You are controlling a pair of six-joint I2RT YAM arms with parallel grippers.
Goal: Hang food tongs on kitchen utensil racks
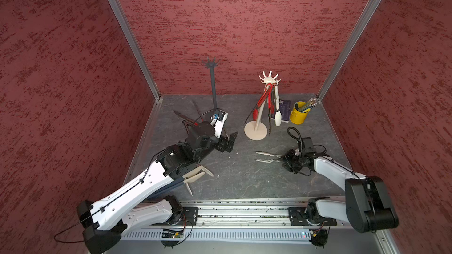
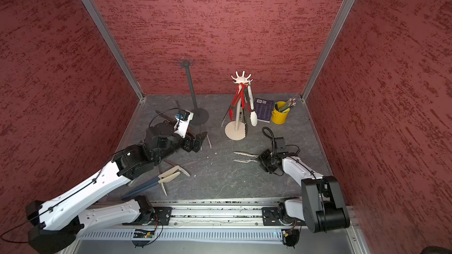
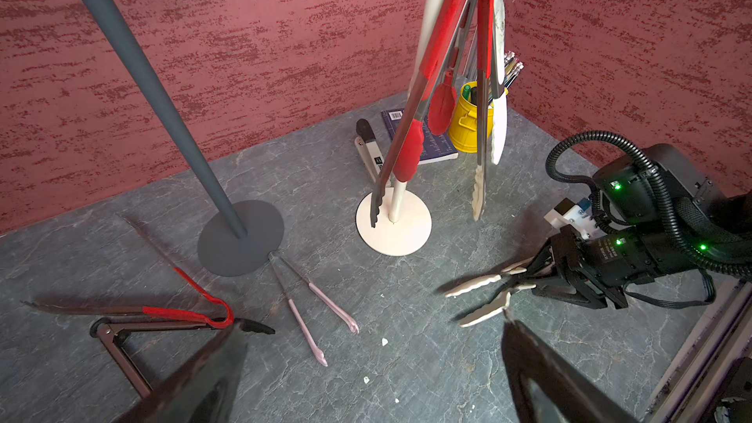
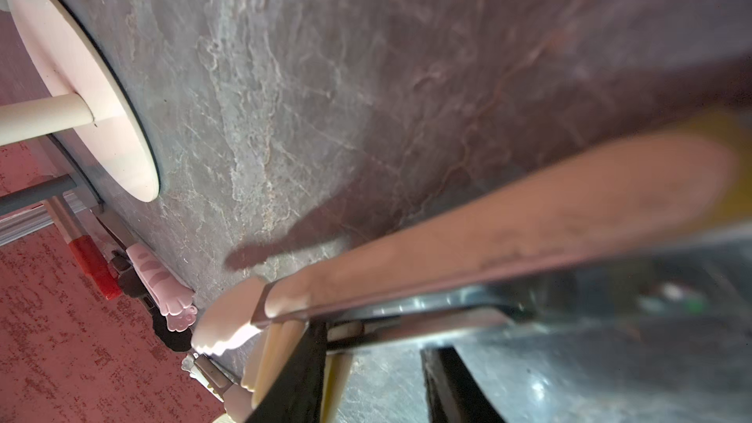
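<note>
The white rack (image 1: 256, 129) carries red and white tongs (image 3: 416, 141); the dark rack (image 3: 239, 236) holds nothing on its visible part. My right gripper is low over white-tipped tongs (image 3: 481, 312) on the table, its fingers around them near the surface; whether it grips them is unclear. My left gripper (image 2: 196, 142) stands open above the table between the racks, nothing between its fingers. Pink tongs (image 3: 338, 312), red tongs (image 3: 172, 312) and beige-tipped tongs (image 1: 195, 176) lie on the table at left.
A yellow cup (image 1: 298, 115) of utensils and a purple book (image 2: 263, 110) stand at back right, behind the white rack. The middle front of the table is fairly clear. Walls enclose the sides and back.
</note>
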